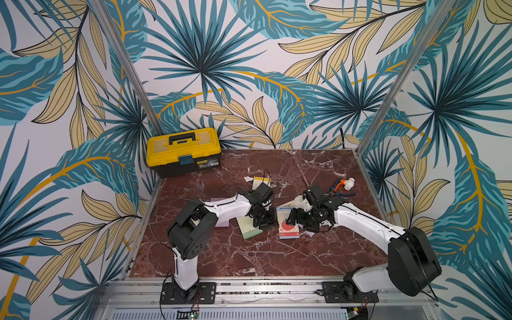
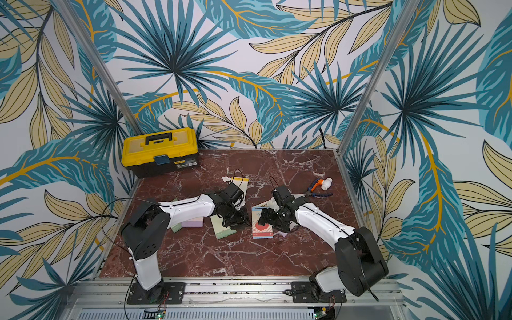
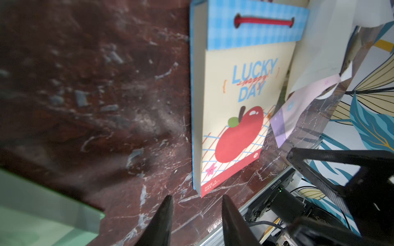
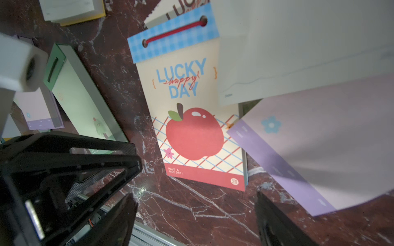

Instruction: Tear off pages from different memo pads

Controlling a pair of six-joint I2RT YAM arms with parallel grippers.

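Note:
The Lucky Day memo pad point(image 4: 192, 135), with a red apple and a blue checked binding, lies flat on the table and still shows its cover. My right gripper hovers above its lower end, fingers spread and empty. To the pad's left is my left gripper, fingers part open over the bare table with nothing between them. A green memo pad point(image 4: 90, 102) lies left of the apple pad, partly under the left arm in the top views. Beside the apple pad's right edge rest loose sheets: a white page point(image 4: 312, 49) and a purple-edged page point(image 4: 320, 151).
Further left lies a purple pad point(image 2: 192, 222); a yellow-topped pad point(image 2: 241, 184) sits behind the left arm. A yellow toolbox point(image 1: 184, 146) stands at the back left. Orange-and-blue tools point(image 1: 339, 186) lie at the right. The table's front strip is clear.

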